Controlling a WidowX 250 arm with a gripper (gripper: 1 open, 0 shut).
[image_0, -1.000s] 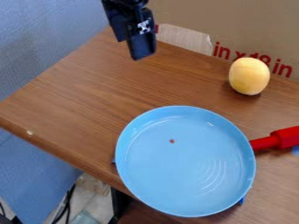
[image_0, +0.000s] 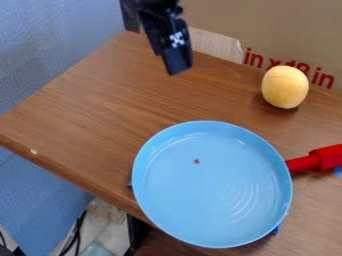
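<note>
My dark gripper hangs in the upper middle of the camera view, over the back part of the wooden table, above and to the left of a round pale-yellow object. Whether its fingers are open or shut cannot be made out. A light blue plate lies in the lower middle, with a small red speck on it. A red cylindrical handle lies at the plate's right, partly out of frame.
A cardboard panel with red printing stands at the back. The table's left edge borders a blue fabric surface and cables below. The wooden top is clear at the left.
My gripper has shifted slightly right and down compared with a second ago. The plate, the yellow object and the red handle look unchanged.
</note>
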